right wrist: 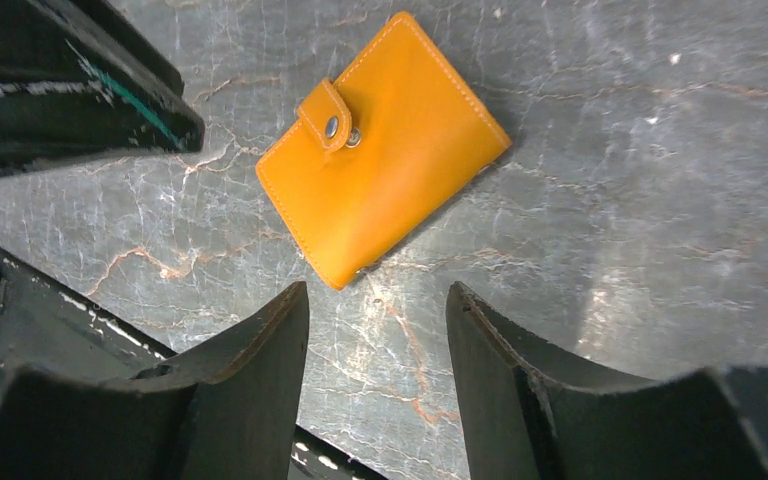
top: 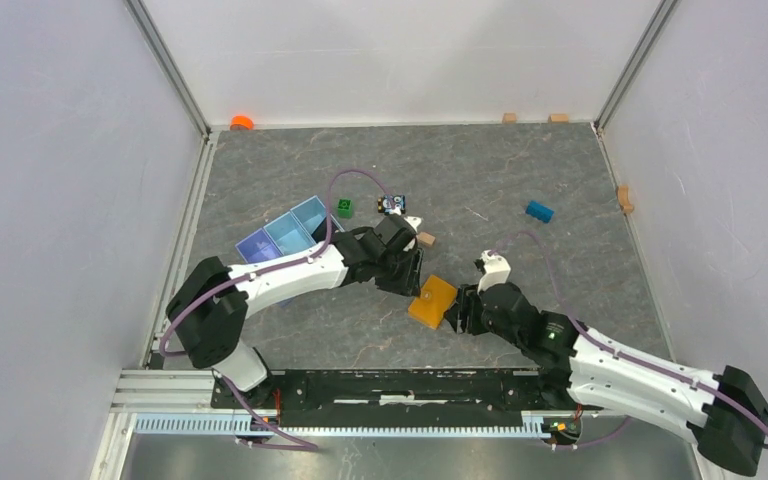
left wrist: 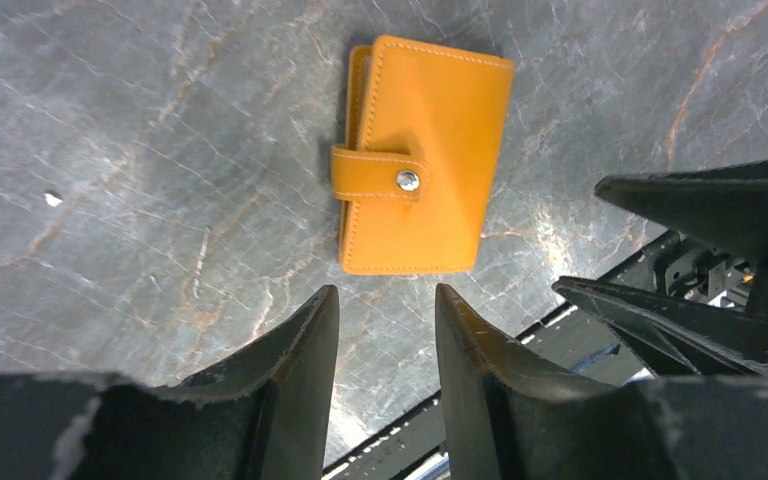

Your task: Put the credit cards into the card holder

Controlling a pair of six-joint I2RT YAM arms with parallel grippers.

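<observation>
The orange card holder (top: 433, 302) lies folded on the table between my two grippers. Across its cover runs a strap; a metal stud (right wrist: 353, 137) shows beside the strap's snap in the right wrist view, so the strap looks unfastened. My left gripper is open and empty, above the table at the holder's left side. On the other side, my right gripper also stands open, nothing between its fingers. I cannot make out any card for certain.
Blue panels (top: 288, 233), a tray or cards, lie partly under the left arm. Further back are a green block (top: 345, 208), a small patterned item (top: 391, 204) and a wooden block (top: 426, 240). A blue block (top: 539, 211) sits right; the back middle is free.
</observation>
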